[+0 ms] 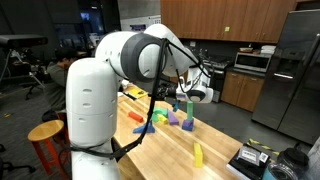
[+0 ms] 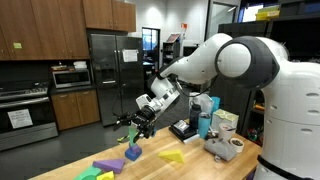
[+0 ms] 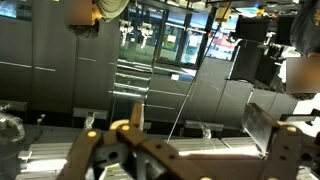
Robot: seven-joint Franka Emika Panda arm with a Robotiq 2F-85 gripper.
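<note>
My gripper is open in the wrist view, with nothing between its dark fingers; that view faces cabinets and glass, and shows no blocks. An upright green block (image 1: 189,111) stands on a blue block (image 1: 187,125) on the wooden table. The gripper (image 2: 138,117) is above table height, near the green block (image 2: 133,133) in exterior view 2; whether they touch is unclear. A purple block (image 1: 172,117) lies beside this stack. Nearer the front is a yellow block (image 1: 198,155). Another blue piece (image 1: 144,129) and an orange one (image 1: 136,117) lie to the left.
A black-and-white device (image 1: 248,160) and a dark round container (image 1: 292,163) occupy the table's right end in exterior view 1. A teal container (image 2: 204,127) and a grey item (image 2: 222,148) show in exterior view 2. The front middle of the table is mostly clear.
</note>
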